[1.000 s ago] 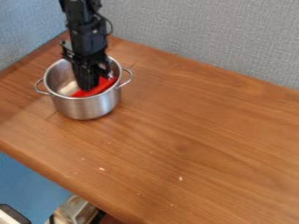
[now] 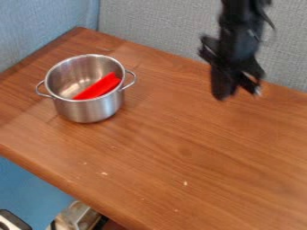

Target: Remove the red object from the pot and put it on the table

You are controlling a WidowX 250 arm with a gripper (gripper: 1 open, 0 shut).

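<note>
The red object [image 2: 100, 86], long and smooth, lies inside the silver pot [image 2: 86, 110], leaning from the pot's floor up toward its right rim. The pot stands upright at the left of the wooden table, with a loop handle on each side. High at the upper right is my black gripper [image 2: 236, 93], blurred and well away from the pot. No red shows at its fingers. How far apart the fingers are is hard to make out through the blur.
The middle and right of the table are bare apart from a few tiny specks. A grey fabric wall [image 2: 156, 22] closes off the back. Some metal hardware [image 2: 79, 216] sits past the table's front left edge.
My gripper was down in the pot at the red object, and is now up higher and to the right, over the table. The red object stays in the pot, which has not moved.
</note>
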